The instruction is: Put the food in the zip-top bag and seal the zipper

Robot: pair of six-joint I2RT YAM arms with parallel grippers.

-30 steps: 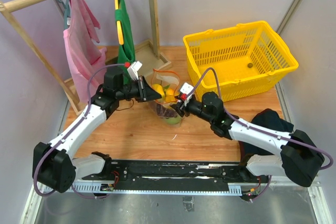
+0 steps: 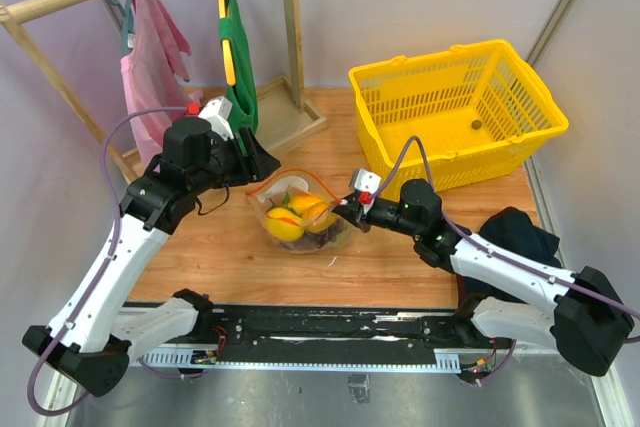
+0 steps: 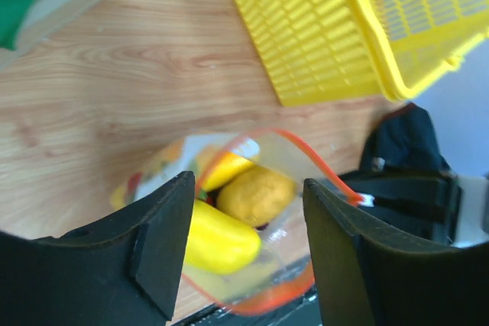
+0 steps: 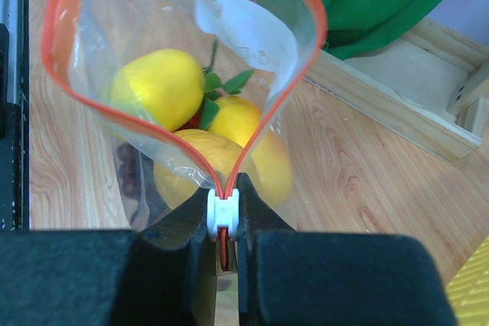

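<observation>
The clear zip top bag (image 2: pixel 345 238) with an orange rim stands on the table, its mouth spread open. Inside lie yellow fruit (image 4: pixel 155 88), a round tan fruit (image 4: pixel 200 159) and dark grapes (image 4: pixel 130 171). My right gripper is shut on the white zipper slider (image 4: pixel 222 210), where the two orange rim edges meet. Up and to the left of the bag is my left gripper (image 2: pixel 258 169); its fingers (image 3: pixel 170 223) stand apart with nothing gripped, and the bag shows beyond them in the left wrist view.
A yellow basket (image 2: pixel 455 160) stands at the back right, holding one small round thing. A wooden rack (image 2: pixel 292 22) with a pink garment (image 2: pixel 152 57) and a green garment (image 2: pixel 238 77) is at the back left. Dark cloth (image 2: pixel 515 237) lies right. The front of the table is clear.
My left gripper has moved off the bag's rim, up and to the left, and opened. The right gripper has moved toward the front with the bag's right corner. The bag leans differently, its mouth now wider.
</observation>
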